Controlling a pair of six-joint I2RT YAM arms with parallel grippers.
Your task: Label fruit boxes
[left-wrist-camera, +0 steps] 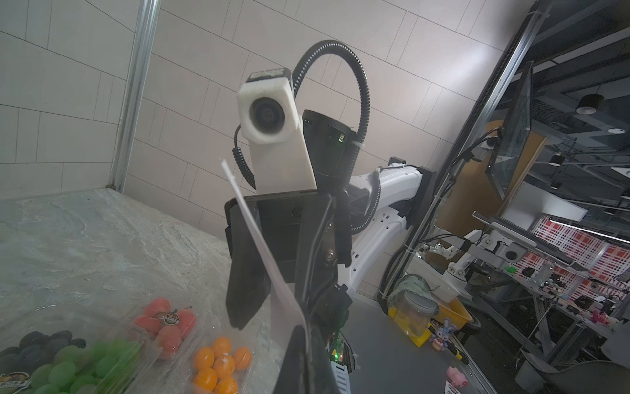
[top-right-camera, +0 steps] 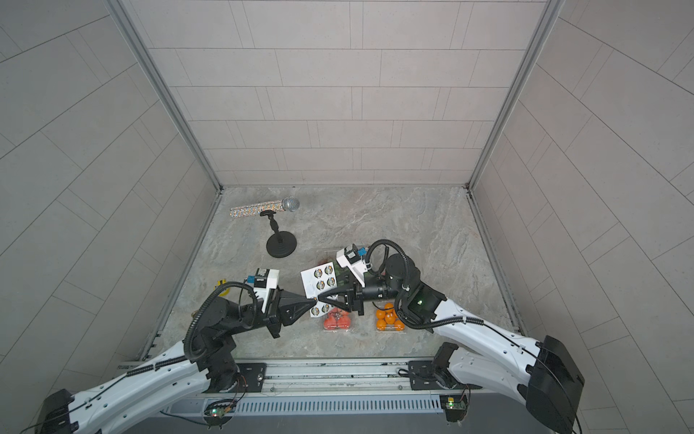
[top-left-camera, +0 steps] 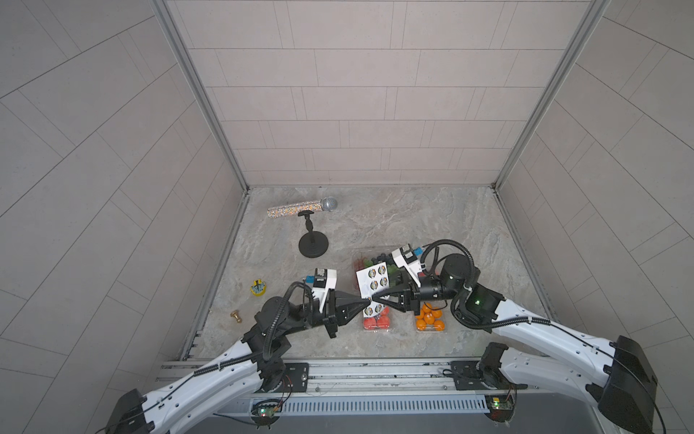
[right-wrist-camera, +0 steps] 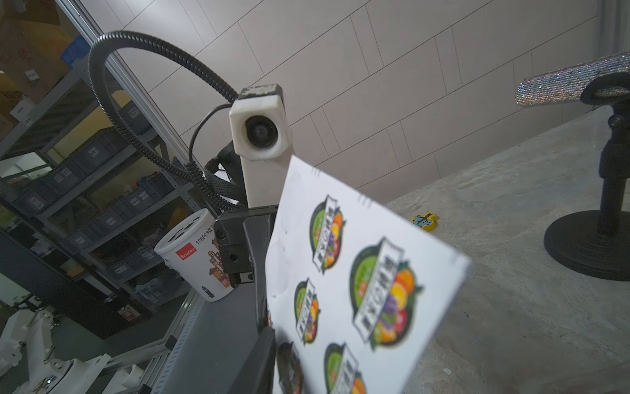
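Observation:
A white sticker sheet (right-wrist-camera: 367, 249) with fruit logos stands upright between the grippers. My left gripper (top-left-camera: 365, 303) is shut on the sheet's edge. My right gripper (top-right-camera: 324, 295) is open at the sheet, from the other side; its fingertips are partly hidden behind it. Below lie clear fruit boxes: red fruit (top-left-camera: 376, 322) and orange fruit (top-left-camera: 430, 318), with dark and green grapes (left-wrist-camera: 72, 367) behind. Logo labels show on the red fruit box and on the grape box in the left wrist view.
A black stand (top-left-camera: 313, 243) and a glittery microphone (top-left-camera: 292, 209) are at the back left. A small yellow object (top-left-camera: 258, 287) and a brass piece (top-left-camera: 235, 316) lie on the left. The back right of the table is clear.

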